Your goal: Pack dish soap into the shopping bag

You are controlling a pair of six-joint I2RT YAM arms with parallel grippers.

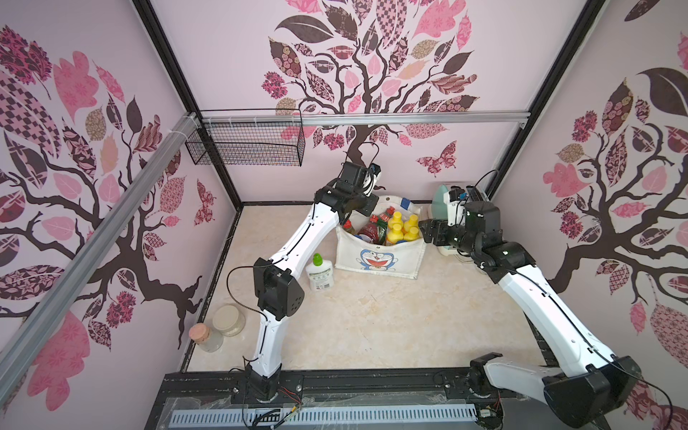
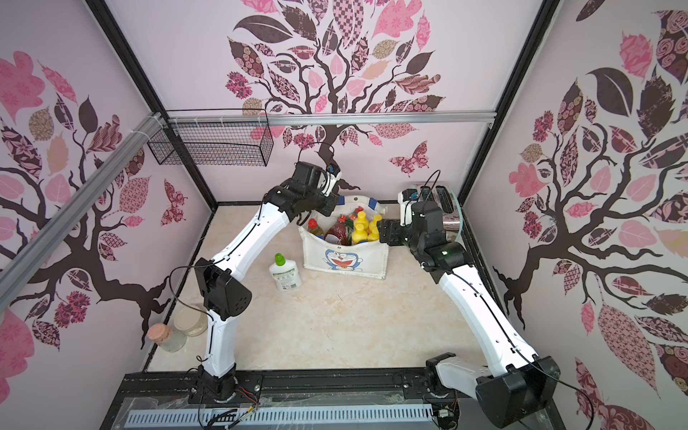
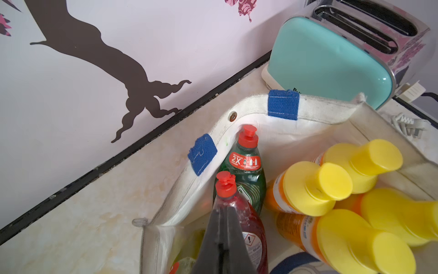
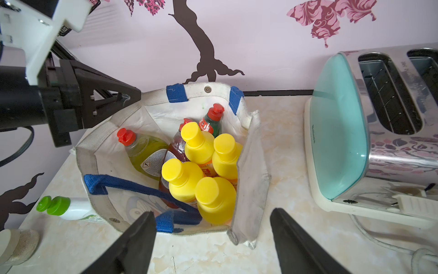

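A white shopping bag (image 1: 347, 259) with a cartoon face stands at the back of the table. Inside it, the green dish soap bottle with red cap (image 3: 251, 166) stands at the back wall, behind a dark red bottle (image 3: 248, 214). A yellow-green bottle (image 4: 147, 150) and several yellow bottles (image 4: 219, 196) share the bag. My left gripper is shut with nothing between its fingers, above the bag's left side and apart from the green bottle. My right gripper is open and empty, beside the bag's right side.
A white bottle with a green cap (image 1: 319, 273) stands on the table, left of the bag. A toaster (image 4: 340, 132) is to the bag's right. Two jars (image 1: 228, 319) sit front left; a wire basket (image 1: 247, 142) hangs above. The front middle is clear.
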